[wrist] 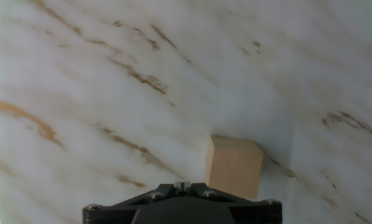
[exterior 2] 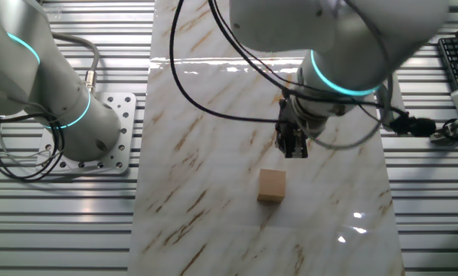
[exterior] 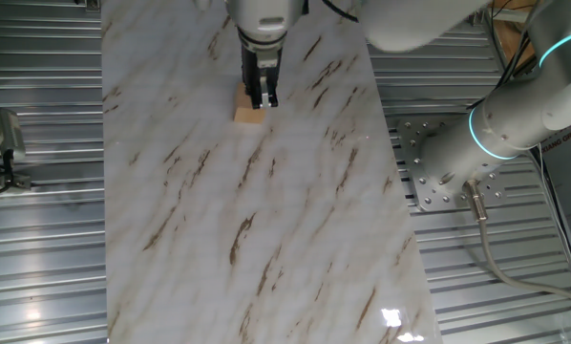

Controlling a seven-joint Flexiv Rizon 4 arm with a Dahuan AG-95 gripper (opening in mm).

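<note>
A small light-wood block rests on the marble-patterned table top, partly hidden by my gripper in exterior view 1. From the other side, in exterior view 2, the block shows whole, and the gripper is raised above the surface, apart from it. The wrist view has the block just right of centre, beyond and to the right of the gripper. Its fingertips meet there, so it is shut, with nothing visible between them.
The marble-patterned table is otherwise bare, with wide free room around the block. Ribbed metal decking flanks it. The arm's base stands on a plate beside the table, and black cables loop near the arm.
</note>
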